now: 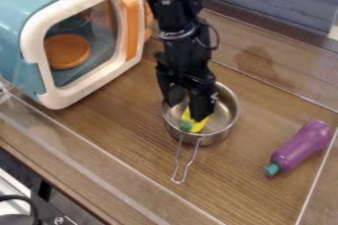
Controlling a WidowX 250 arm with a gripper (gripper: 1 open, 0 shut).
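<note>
A metal pot with a wire handle stands on the wooden counter. In it lies a yellow object with a green end, partly hidden by my black gripper, which reaches down into the pot from above. The gripper is open; whether the yellow object sits between its fingers is hard to see.
A toy microwave with an orange plate inside stands at the left. A purple eggplant-shaped object lies at the right. Bare counter surrounds the pot, with a wall behind.
</note>
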